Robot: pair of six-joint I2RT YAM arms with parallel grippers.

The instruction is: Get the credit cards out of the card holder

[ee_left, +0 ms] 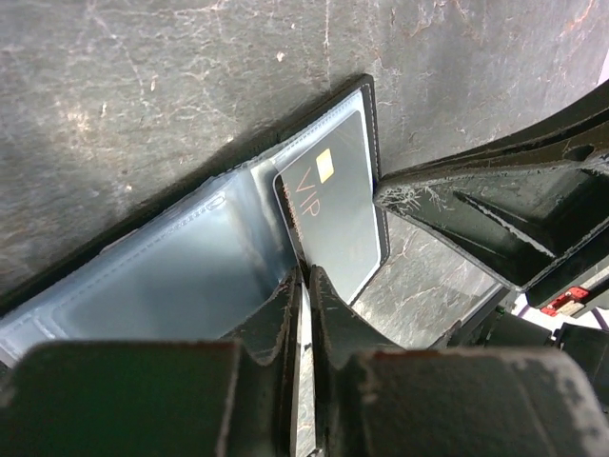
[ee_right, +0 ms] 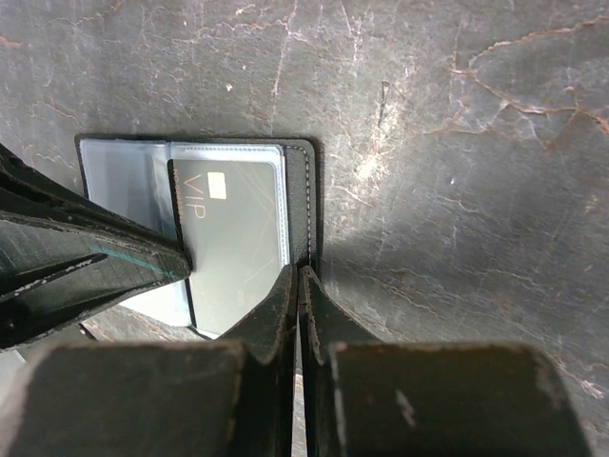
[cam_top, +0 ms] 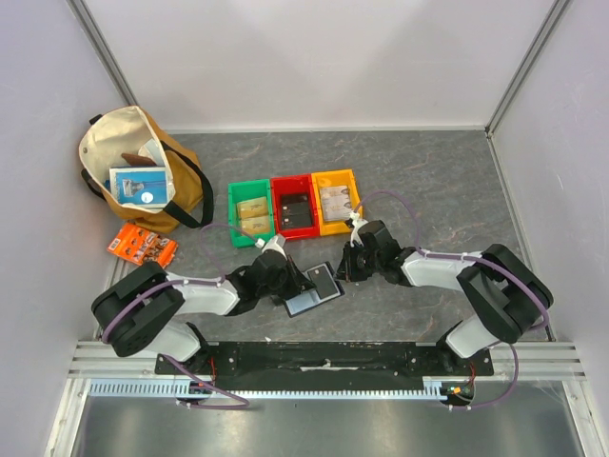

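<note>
The card holder (cam_top: 303, 300) lies open on the dark table, with a grey VIP card (ee_left: 338, 209) in its clear sleeve. In the left wrist view my left gripper has its fingertips close together at that card's inner edge; whether anything is between them is hard to see. My right gripper is shut at the holder's outer edge, nothing visible between its fingers. Each wrist view shows the other gripper's black finger reaching onto or beside the holder.
Green (cam_top: 235, 219), red (cam_top: 295, 229) and yellow (cam_top: 335, 228) trays stand behind the holder. A tan bag (cam_top: 166, 219) and an orange packet (cam_top: 143, 245) are at the left. The table's right half is clear.
</note>
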